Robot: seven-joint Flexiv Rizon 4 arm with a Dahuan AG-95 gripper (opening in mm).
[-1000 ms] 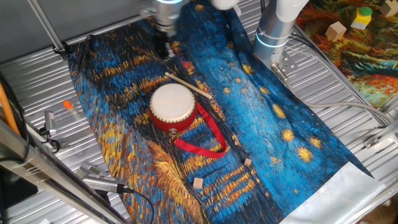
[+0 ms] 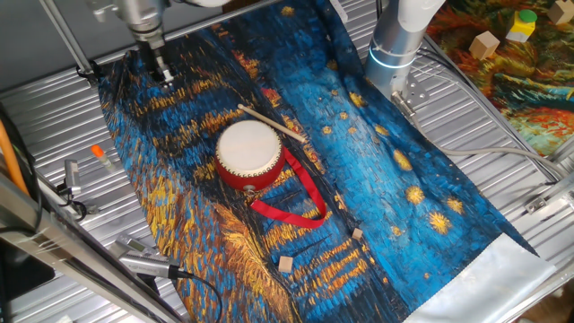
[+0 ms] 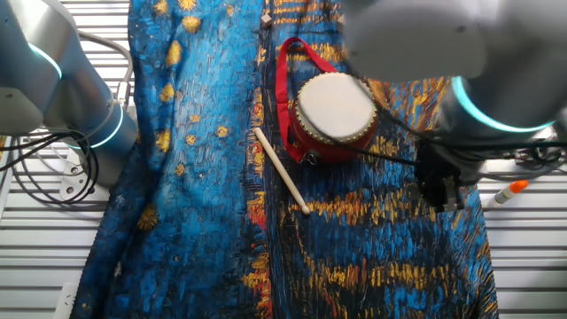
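Observation:
A red drum with a pale top (image 2: 249,148) rests on the patterned blue cloth, its red strap (image 2: 291,218) looped out to one side. Beside it lies a wooden drumstick (image 2: 272,124), flat on the cloth and apart from the drum. In the first exterior view my gripper (image 2: 165,77) hangs over the cloth's upper left part, away from both drum and stick. The second view shows the gripper (image 3: 440,190) dark and small, to the right of the drum (image 3: 336,108) and the drumstick (image 3: 282,170). Its fingers are too small and dark to show how they stand.
Two small wooden cubes (image 2: 285,264) lie on the cloth near the strap. An orange-tipped marker (image 2: 101,154) is off the cloth's left edge. The arm's base (image 2: 395,63) stands at the cloth's right edge. Starry blue cloth (image 2: 377,179) is otherwise clear.
My gripper has swung leftward in the first exterior view, from near the drumstick's upper end to the upper left of the cloth. Drum, strap, stick and cubes have stayed put.

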